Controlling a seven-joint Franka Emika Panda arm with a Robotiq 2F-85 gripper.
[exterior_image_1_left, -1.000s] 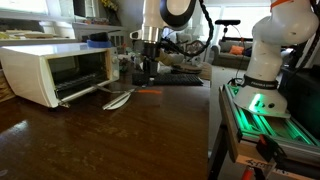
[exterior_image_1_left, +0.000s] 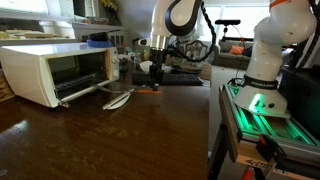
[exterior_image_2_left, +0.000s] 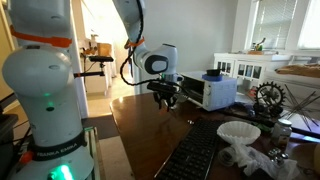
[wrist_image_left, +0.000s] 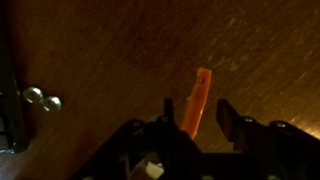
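Note:
A slim orange stick-like object (exterior_image_1_left: 147, 91) lies on the dark brown table (exterior_image_1_left: 140, 135). Just over it, in exterior view 1, hangs my gripper (exterior_image_1_left: 156, 83), pointing down. From the wrist, the orange object (wrist_image_left: 198, 98) runs between the dark fingers, with a gap to each side. The fingers stand apart and do not appear to grip it. Its near end drops out of sight between the fingers.
A white toaster oven (exterior_image_1_left: 42, 78) stands at the left with its front open. A white plate (exterior_image_1_left: 118, 101) lies near it. A black keyboard (exterior_image_2_left: 192, 150) occupies the table's other side. The front of the table is clear in exterior view 1.
In exterior view 1 my gripper has come down, nearer the orange object. The orange object has not visibly moved.

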